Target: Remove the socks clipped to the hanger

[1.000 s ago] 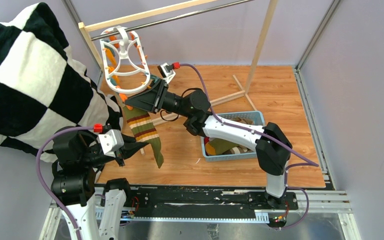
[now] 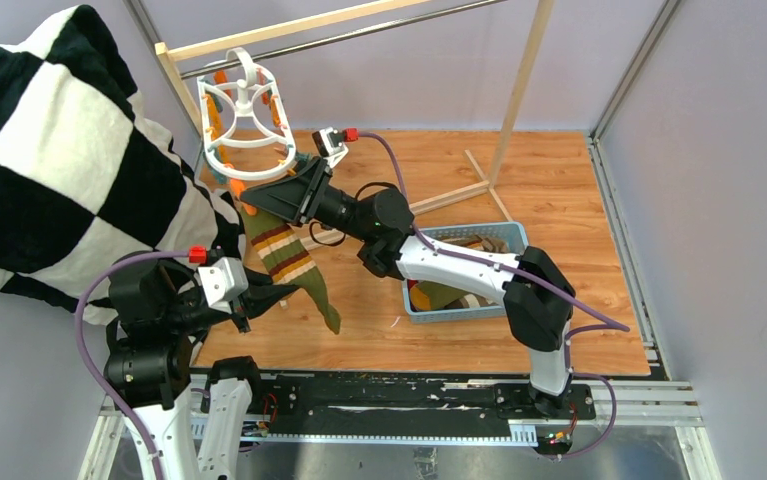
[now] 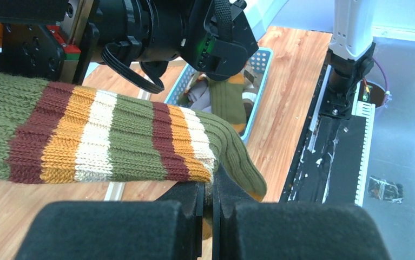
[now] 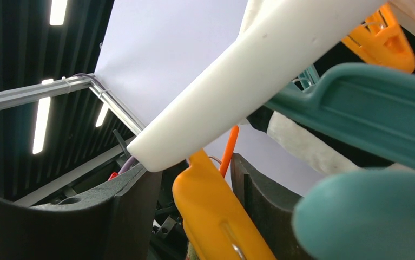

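A white clip hanger (image 2: 249,142) hangs on the metal rail, with orange and teal clips. An olive sock (image 2: 284,260) with maroon, orange and cream stripes hangs below it. My left gripper is shut on the sock's lower part. My right gripper (image 2: 259,197) is at the hanger's lower edge, shut on an orange clip (image 4: 216,211) above the sock; the sock's top is mostly hidden behind it.
A blue basket (image 2: 464,315) with socks sits to the right on the wooden board (image 2: 579,300). A checkered cushion (image 2: 49,170) fills the left side. A wooden frame (image 2: 513,90) carries the rail.
My right gripper has shifted slightly left and down. The sock's lower end swings a little right, and the hanger has moved slightly.
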